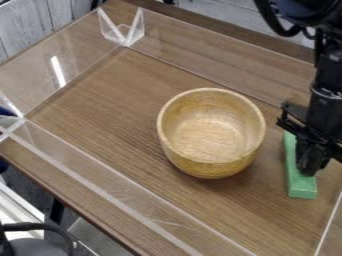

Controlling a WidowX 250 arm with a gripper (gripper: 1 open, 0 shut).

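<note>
A flat green rectangular block (301,183) lies on the wooden table at the right, just right of a round wooden bowl (210,130). My black gripper (306,160) is low over the upper part of the block, hiding some of it. Its fingertips look close together, and nothing shows raised between them; whether they touch the block I cannot tell.
The table (94,95) is mostly bare to the left of the bowl. A clear plastic piece (123,28) stands at the back left. Dark cables and hardware sit at the lower left, off the table's edge.
</note>
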